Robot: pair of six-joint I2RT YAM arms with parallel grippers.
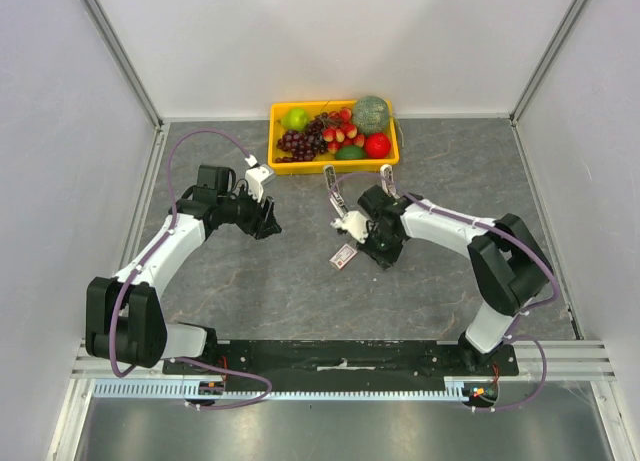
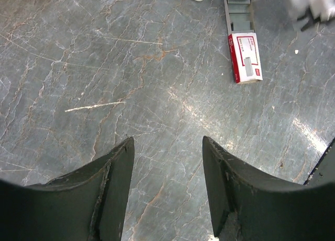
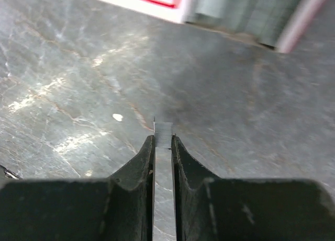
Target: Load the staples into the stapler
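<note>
My right gripper is shut on a small silver staple strip (image 3: 163, 132), held above the table beside the staple box. The red and white staple box, its tray slid out with grey strips inside, lies near the table's middle, partly at the top edge of the right wrist view. My left gripper hangs part open at the left, empty. Behind the box lie two white staplers (image 1: 335, 189) (image 1: 389, 182).
A yellow crate of toy fruit (image 1: 285, 166) stands at the back. The left and front of the grey table (image 1: 270, 281) are clear.
</note>
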